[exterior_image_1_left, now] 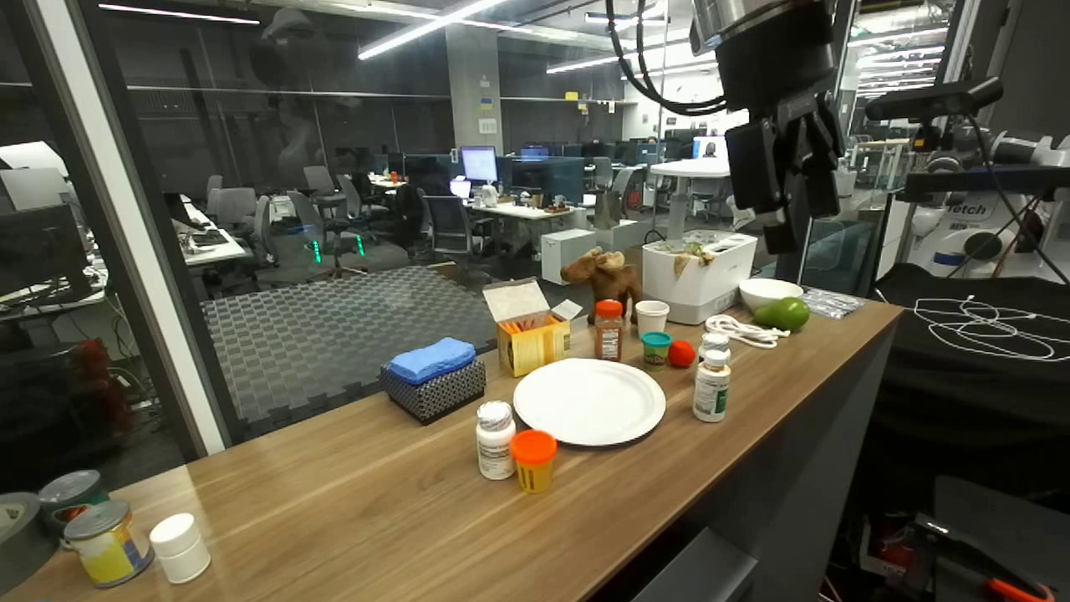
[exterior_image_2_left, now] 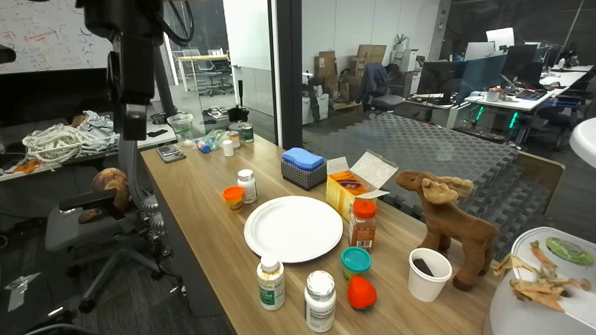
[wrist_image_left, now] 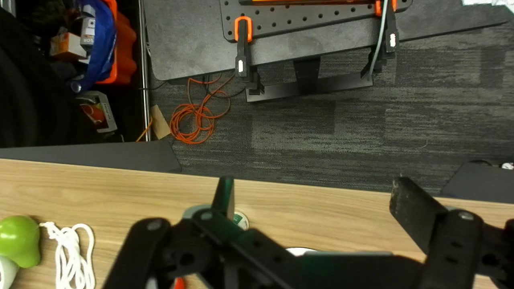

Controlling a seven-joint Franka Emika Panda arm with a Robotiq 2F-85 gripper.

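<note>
My gripper [exterior_image_1_left: 792,222] hangs in the air above the counter's right end in exterior view 1, clear of every object. In the wrist view its two fingers stand wide apart, and nothing is between them. A white plate [exterior_image_1_left: 588,402] lies in the middle of the wooden counter. Beside it are a white pill bottle [exterior_image_1_left: 496,441] and an orange-lidded yellow tub [exterior_image_1_left: 534,461]. Across the plate stand a green-labelled bottle [exterior_image_2_left: 271,284], another white bottle [exterior_image_2_left: 320,302], a teal-lidded tub [exterior_image_2_left: 355,262] and a red strawberry-like object [exterior_image_2_left: 362,293].
Along the back are a blue cloth [exterior_image_1_left: 432,361] on a dark box, an open yellow box [exterior_image_1_left: 534,346], a red-capped jar [exterior_image_2_left: 362,226], a paper cup [exterior_image_2_left: 428,274] and a brown moose toy [exterior_image_2_left: 455,215]. White cord [wrist_image_left: 72,257] and a green pear [wrist_image_left: 20,241] lie farther right. The counter's left part is mostly bare.
</note>
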